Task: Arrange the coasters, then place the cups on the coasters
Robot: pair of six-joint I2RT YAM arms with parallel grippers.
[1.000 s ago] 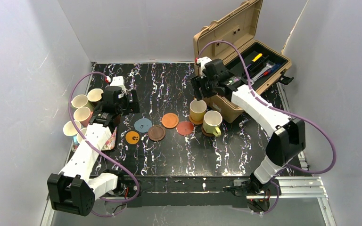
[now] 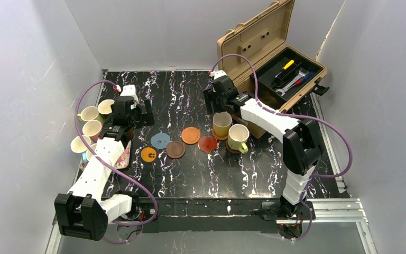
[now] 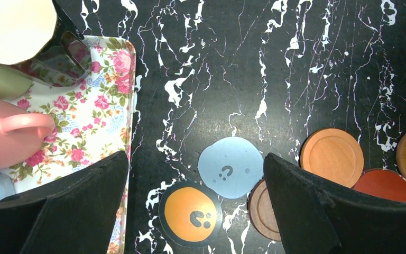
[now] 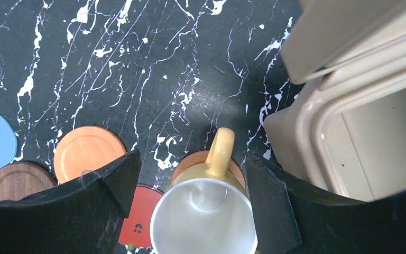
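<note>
A yellow cup [image 2: 222, 123] with a pale inside stands upright on a wooden coaster [image 2: 219, 136], right of the middle. Its yellow handle [image 4: 222, 151] points up the right wrist view. A paler yellow-green cup [image 2: 238, 137] stands on another coaster beside it. My right gripper [image 2: 210, 101] is just behind the first cup, fingers parted; in its wrist view the cup shows between and below the fingers, and contact cannot be told. Bare coasters lie to the left: orange [image 2: 191, 135], red [image 2: 208, 144], brown [image 2: 175, 149], blue [image 2: 160, 141]. My left gripper [image 2: 147, 113] is open and empty.
Several cups [image 2: 91, 128] crowd a floral tray [image 3: 132, 69] at the left. An open tan case [image 2: 261, 119] with tools stands close to the right gripper. An orange-and-black coaster [image 3: 190, 214] lies near the tray. Bare marbled table stretches behind and in front of the coasters.
My right arm has swung left, bringing its gripper leftward and slightly nearer the front, off the case's edge. The left arm has shifted only slightly. Cups and coasters have not moved.
</note>
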